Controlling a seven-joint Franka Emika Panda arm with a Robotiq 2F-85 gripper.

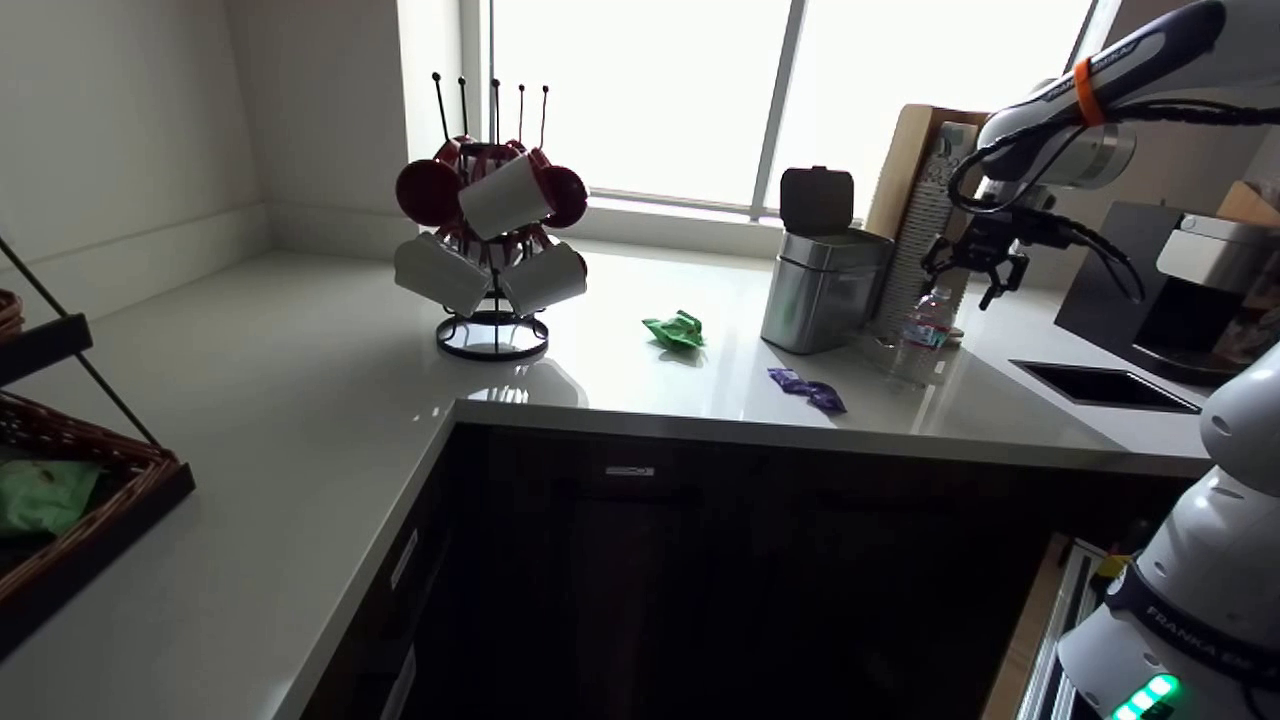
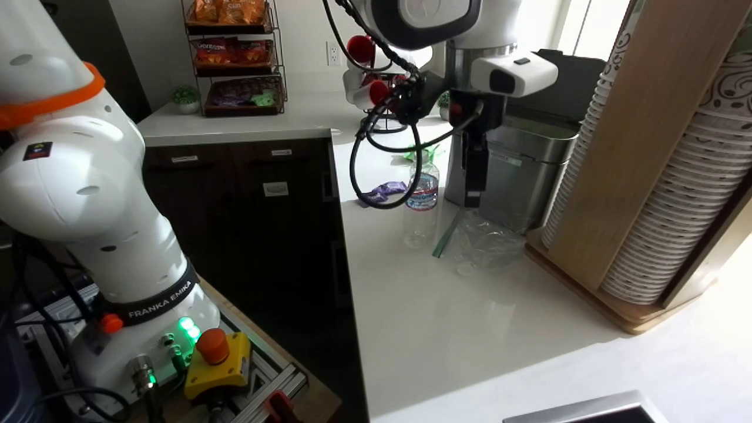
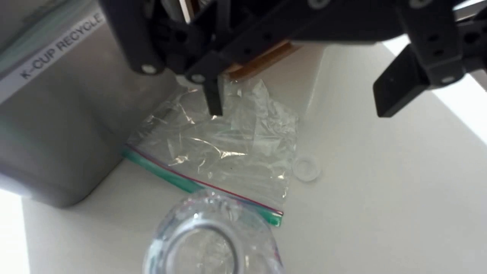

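My gripper is open in the wrist view, its fingers wide apart with nothing between them. Below it on the counter lies a clear zip bag with a green-and-red seal strip, and a small clear cap rests at the bag's edge. A clear plastic bottle stands upright and uncapped nearby, seen from above. In exterior view 2 the bottle stands closer to the counter's front edge than the bag. The gripper hangs above bottle height in exterior view 1.
A steel bin with its lid up, labelled K-cup recycle, stands beside the bag. Close by is a wooden cup holder. Purple and green packets and a mug rack lie farther along. The counter's near right is clear.
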